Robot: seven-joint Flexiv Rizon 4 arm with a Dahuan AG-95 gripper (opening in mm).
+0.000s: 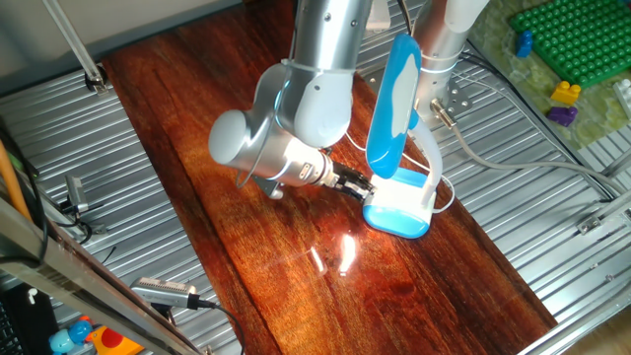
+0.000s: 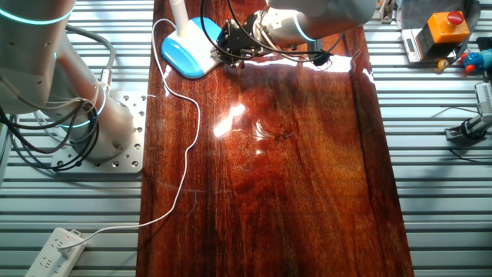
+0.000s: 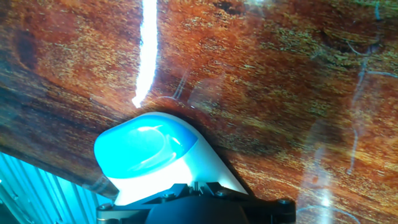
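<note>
A blue-and-white desk lamp stands on the wooden table; its base (image 1: 397, 219) shows under the raised blue lamp head (image 1: 394, 106). My gripper (image 1: 369, 187) is low at the side of that base, its fingertips touching it or very close. From the other side, exterior view 2 has the gripper (image 2: 220, 51) beside the lamp's base (image 2: 184, 58), with the head out of the picture. In the wrist view the base (image 3: 146, 146) lies just beyond the gripper, whose black fingers look close together. Nothing can be made out between them.
A white cable (image 2: 197, 127) runs from the lamp over the table to a power strip (image 2: 55, 252). The wooden table (image 2: 284, 192) is otherwise clear. Off its edge is an orange box with a red button (image 2: 446, 29).
</note>
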